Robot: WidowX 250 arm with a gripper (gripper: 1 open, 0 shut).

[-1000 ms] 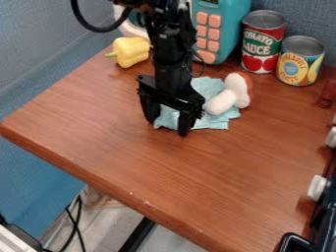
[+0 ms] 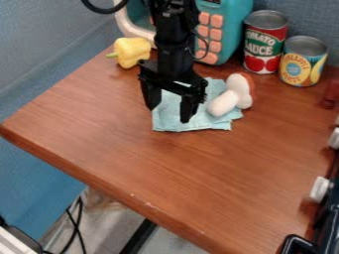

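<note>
My black gripper [image 2: 169, 107] hangs over a light blue cloth [image 2: 212, 117], its fingers pointing down around the cloth's left part; I cannot tell if they are open or shut. A white toy with rounded parts [image 2: 228, 97] lies on the cloth, just right of the gripper.
At the back stand a teal toy appliance [image 2: 229, 22], a tomato can [image 2: 264, 50] and a yellow-label can [image 2: 302, 64]. A yellow toy [image 2: 130, 50] sits back left. Black equipment lines the right edge. The front and left of the wooden table [image 2: 146, 169] are clear.
My gripper has risen slightly compared with a second ago. The cloth and toys look unmoved.
</note>
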